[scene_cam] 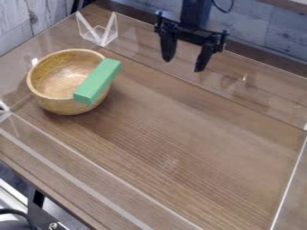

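Observation:
The black gripper point(189, 49) hangs at the top centre of the camera view, over the back of the wooden table, with its two fingers apart and nothing visible between them. A wooden bowl point(54, 90) sits at the left of the table. A green block point(97, 81) leans across the bowl's right side, apart from the gripper.
The wooden table point(180, 153) is clear in the middle and front. A wall runs along the back. A clear V-shaped plastic piece stands at the back left corner, and the table's edge drops away at the lower left.

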